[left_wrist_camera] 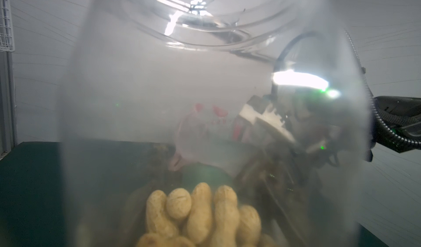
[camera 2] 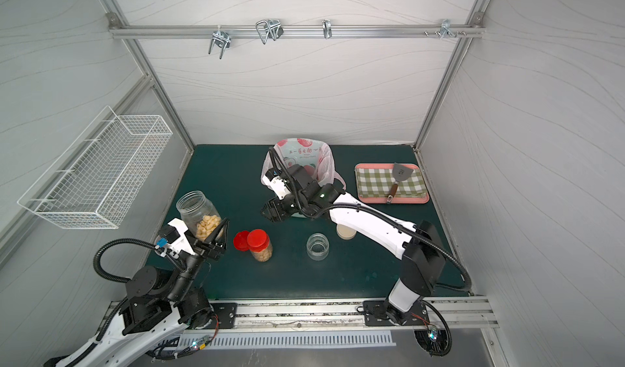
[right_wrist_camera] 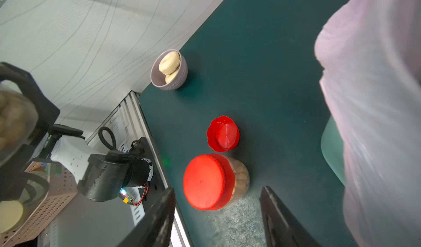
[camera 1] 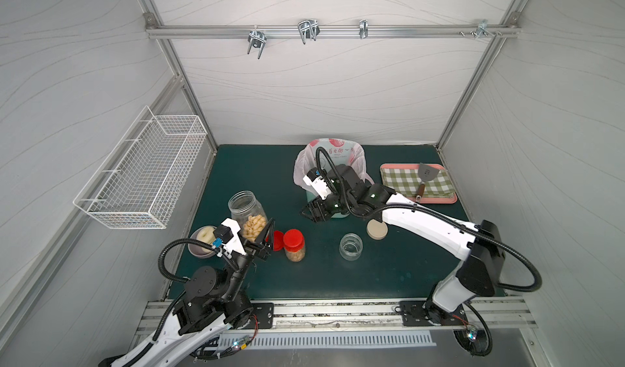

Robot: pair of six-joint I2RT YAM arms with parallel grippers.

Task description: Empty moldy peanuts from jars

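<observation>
A clear glass jar of peanuts [camera 1: 252,225] is held up at left in my left gripper [camera 1: 260,243], shut on it; in the left wrist view peanuts [left_wrist_camera: 201,212] show through its glass. My right gripper hangs open, fingers apart and empty, above a red-lidded peanut jar [right_wrist_camera: 201,181]. A red lid [right_wrist_camera: 222,133] lies beside that jar. At the back centre stands a green bin with a pink-white bag liner [camera 2: 312,158].
An empty glass [camera 1: 351,247] and a round beige lid [camera 1: 376,230] are on the mat at centre right. A bowl [right_wrist_camera: 168,80] sits at left, a pink tray [camera 2: 390,199] at back right, a wire basket [camera 1: 143,171] on the left wall.
</observation>
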